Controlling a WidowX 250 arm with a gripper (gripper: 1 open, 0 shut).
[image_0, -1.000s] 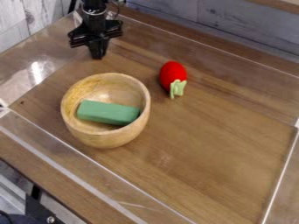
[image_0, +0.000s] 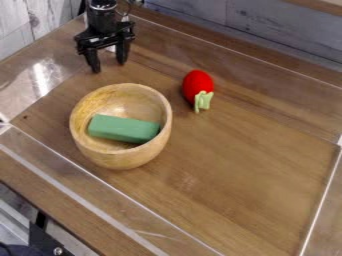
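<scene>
The black gripper (image_0: 107, 58) hangs open over the back left of the wooden table, its fingers pointing down, with nothing visible held. A wooden bowl (image_0: 120, 154) stands at the left middle with a green block (image_0: 123, 129) lying inside it. To the right of the gripper and bowl lies a red vegetable-like object (image_0: 198, 84) with a pale green leafy end.
The right and front parts of the table (image_0: 261, 180) are bare. A grey plank wall (image_0: 267, 30) runs along the back, and clear edging borders the table on the left and right.
Since a second ago the gripper's fingers have shifted slightly and look more spread. The bowl, green block and red object have stayed in place.
</scene>
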